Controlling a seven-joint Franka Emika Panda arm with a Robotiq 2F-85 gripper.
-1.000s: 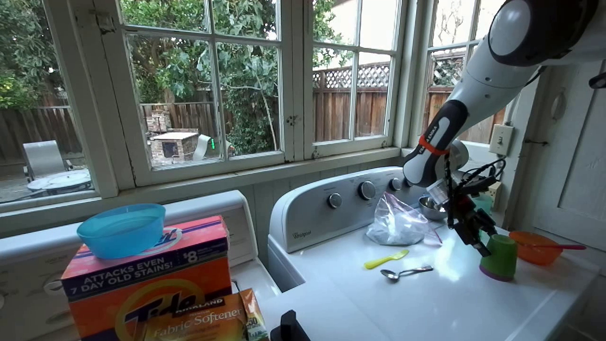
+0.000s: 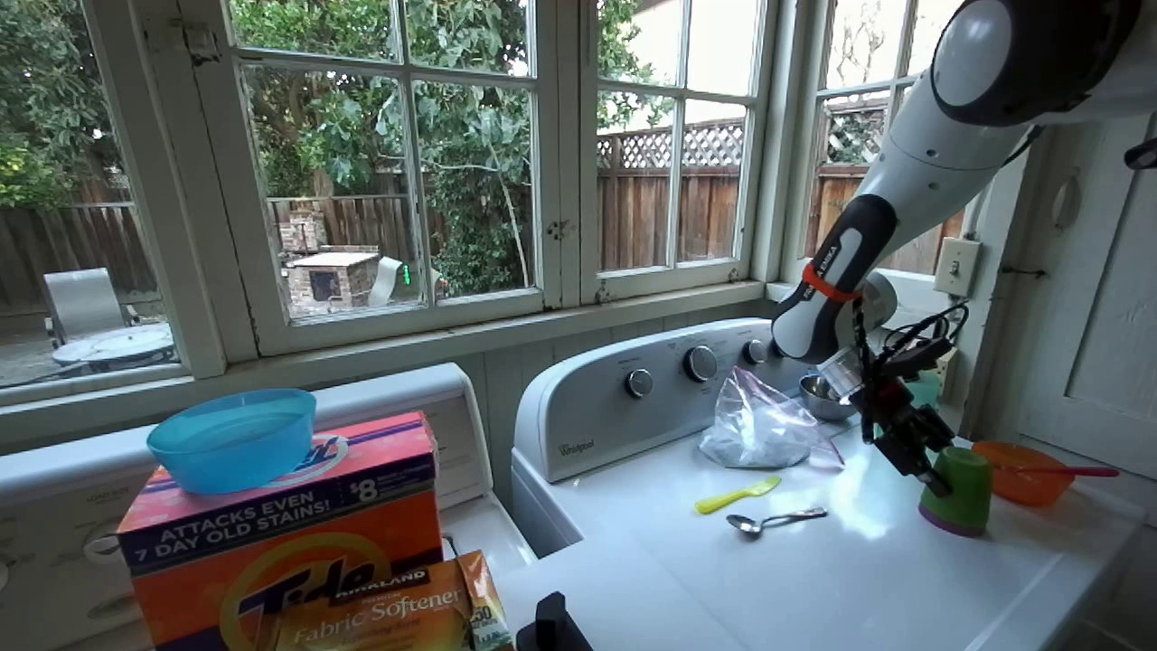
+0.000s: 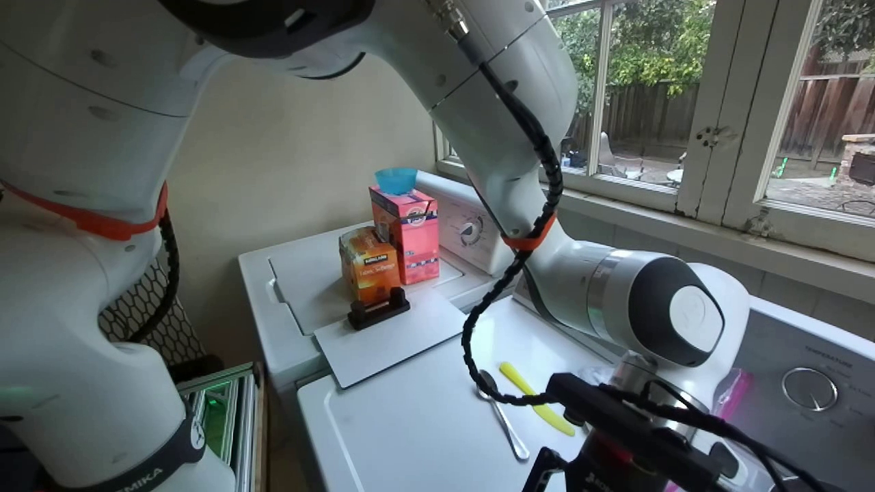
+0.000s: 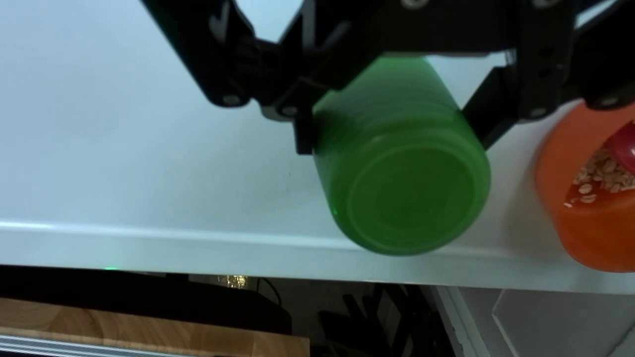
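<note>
A green cup with a purple rim at its lower end stands upside down on the white appliance top, toward the right in exterior view 1. In the wrist view the closed base of the cup faces the camera. My gripper is shut on this cup, one finger against each side. From exterior view 1, the gripper reaches down to the cup at a slant. The purple rim appears to rest on the surface. Exterior view 2 leaves the cup and the fingertips out of frame, below its bottom edge.
Close beside the cup is an orange bowl holding oats and a red utensil. A spoon, a yellow-green utensil and a plastic bag lie farther left. The appliance's front edge runs near the cup.
My gripper has shifted slightly right and lower, its fingers now reaching farther along the cup's sides. The cup has moved a little to the right. The other objects have stayed put.
</note>
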